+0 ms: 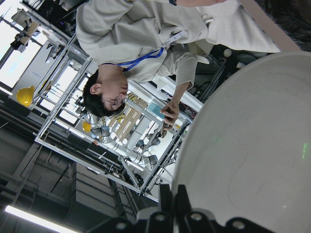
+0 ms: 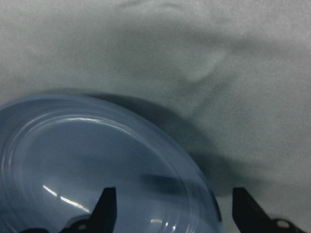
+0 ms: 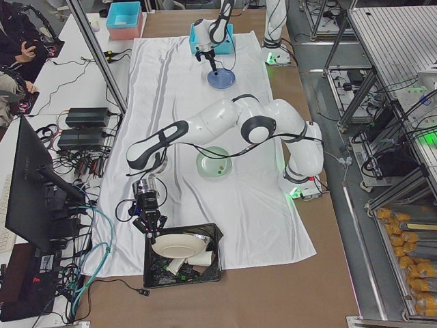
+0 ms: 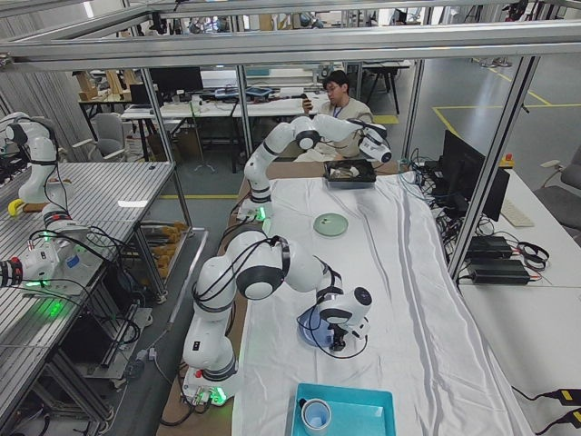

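My left gripper [image 3: 151, 229] is over the black bin [image 3: 164, 273], shut on the rim of a large white plate [image 3: 179, 244]; in the left wrist view the plate [image 1: 248, 141] fills the right side. Other white items lie under it in the bin. My right gripper stands open at the blue plate [image 2: 73, 165], its fingertips either side of that plate's rim, one over the inside and one outside; whether they touch it I cannot tell. A green plate [image 4: 330, 224] lies between the two on the white cloth.
A cyan tray [image 4: 363, 409] with a cup [image 4: 316, 414] sits near the right arm. The middle cloth is mostly clear. A person [image 4: 338, 109] is behind the black bin. A monitor [image 3: 27, 205] and cables line the table's side.
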